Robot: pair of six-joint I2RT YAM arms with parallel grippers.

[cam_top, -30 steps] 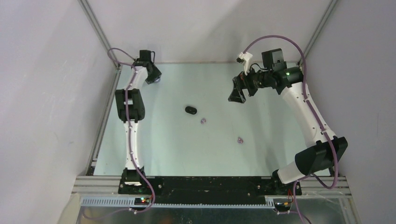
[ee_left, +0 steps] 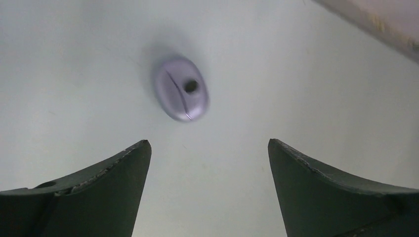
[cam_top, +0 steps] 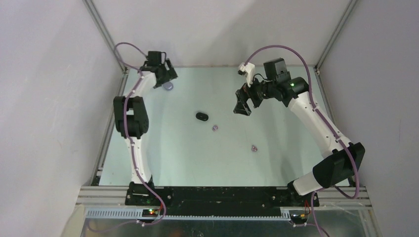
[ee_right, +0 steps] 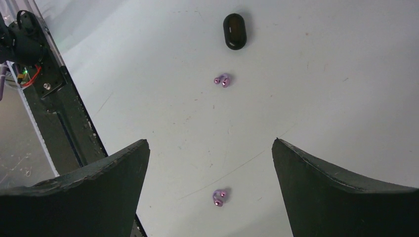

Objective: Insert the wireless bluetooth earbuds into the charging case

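Observation:
A purple oval case lies at the back left beside my left gripper; the left wrist view shows it between and beyond the open fingers, slightly blurred. My right gripper hangs open over the right half, holding nothing. Two small purple earbuds lie apart on the table: one near the middle, the other nearer the front right.
A black oval object lies mid-table, beside the middle earbud. Walls border the back and sides; much of the white table is bare.
My left arm has moved in the top view, uncovering more of the purple case. My right gripper has shifted slightly left and toward the front. The objects on the table look unmoved.

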